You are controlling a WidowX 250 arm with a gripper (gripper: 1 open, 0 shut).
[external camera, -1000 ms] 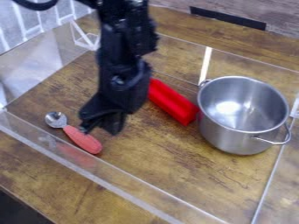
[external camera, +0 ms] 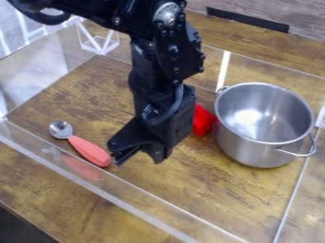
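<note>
A black robot arm hangs down the middle of the view, its gripper low over the wooden board, just right of a scoop with a pink handle and silver head. The gripper looks shut, with nothing visible between its fingers. A red object is mostly hidden behind the arm, beside a steel pot on the right.
Clear plastic walls edge the wooden work area. Bare board lies at the upper left and in front of the pot.
Over the last second the arm has shifted right, covering more of the red object. The scoop and pot have not moved.
</note>
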